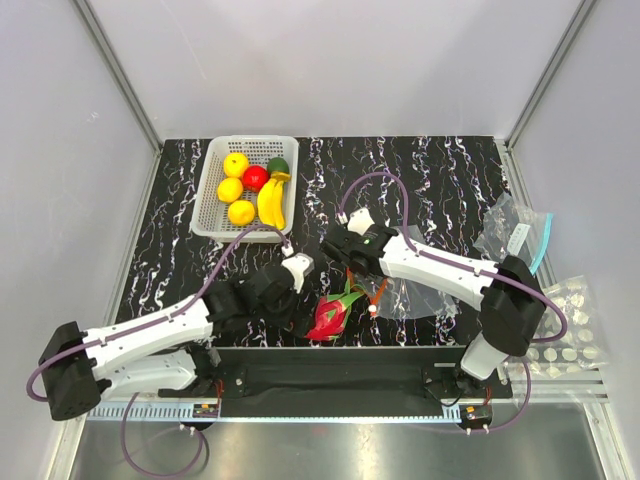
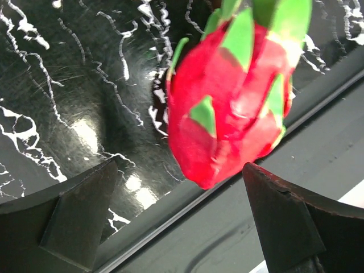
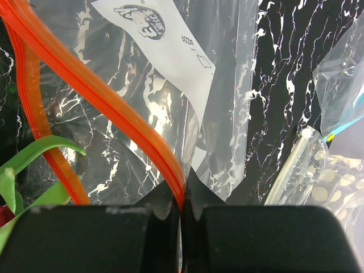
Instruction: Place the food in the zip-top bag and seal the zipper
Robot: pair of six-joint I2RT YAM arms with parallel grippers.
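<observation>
A red dragon fruit with green leaves [image 1: 329, 317] [image 2: 224, 102] lies near the table's front edge. My left gripper [image 1: 298, 320] is open just left of it, the fruit beyond and between its fingertips, not held. The clear zip bag [image 1: 410, 295] [image 3: 131, 85] with an orange zipper lies right of the fruit. My right gripper is shut on the bag's orange zipper edge, whose strip runs into its fingertips; in the top view that gripper is mostly hidden under the arm.
A white basket [image 1: 210, 205] of fruit stands at the back left. More plastic bags [image 1: 565, 325] lie at the right edge. The back middle of the table [image 1: 350, 160] is clear.
</observation>
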